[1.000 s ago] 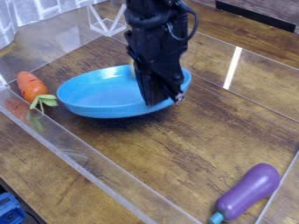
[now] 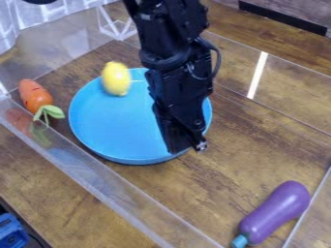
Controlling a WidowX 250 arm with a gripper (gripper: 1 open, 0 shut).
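My black gripper (image 2: 184, 136) hangs over the right part of a blue shallow bowl (image 2: 114, 126), its tip low near the rim. Its fingers look close together, with nothing seen between them, though the dark shape makes this hard to see. A yellow object (image 2: 118, 77) sits at the bowl's back left edge.
An orange carrot toy (image 2: 37, 97) lies left of the bowl. A purple eggplant toy (image 2: 274, 213) lies at front right. A clear plastic edge crosses the lower left, with a blue object (image 2: 11, 232) beyond. The wooden surface at right is mostly clear.
The bowl went from tilted to lying flat. The yellow object has gone from mostly hidden by the gripper to plainly seen at the bowl's back left edge. The gripper has moved slightly lower.
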